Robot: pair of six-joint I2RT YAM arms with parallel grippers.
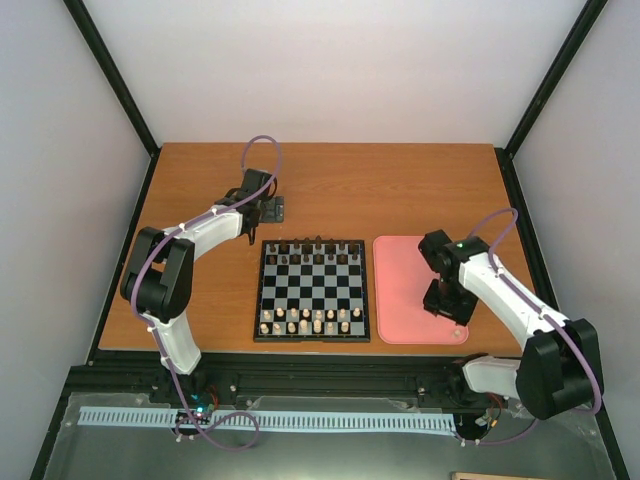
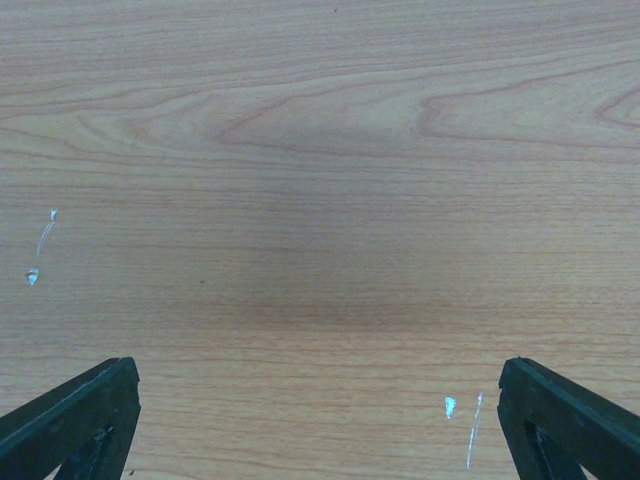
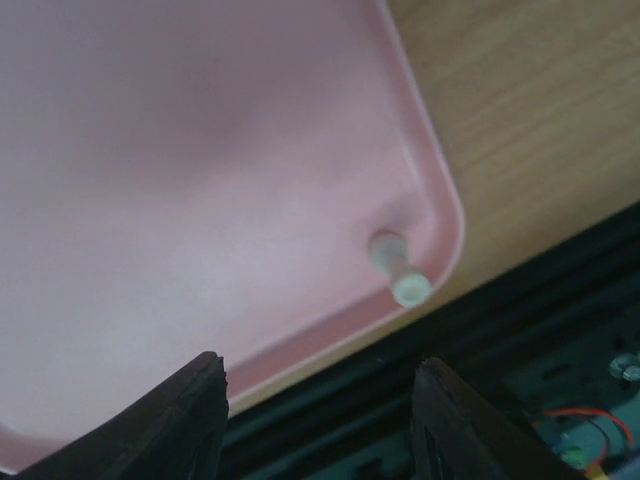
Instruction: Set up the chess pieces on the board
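The chessboard (image 1: 312,292) lies at mid-table, dark pieces (image 1: 318,258) along its far rows and white pieces (image 1: 304,327) along its near rows. Its near right corner square looks bare. One white piece (image 3: 398,270) stands upright in a corner of the pink tray (image 3: 230,190); from above, that piece (image 1: 457,334) shows at the tray's near right. Over the tray hovers my right gripper, open and empty, with the piece ahead of its fingertips and off to the right. My left gripper is open above bare wood, nothing between its fingers.
Wide stretches of table (image 1: 400,190) are free at the back. The tray's raised rim (image 3: 432,150) runs close around the white piece.
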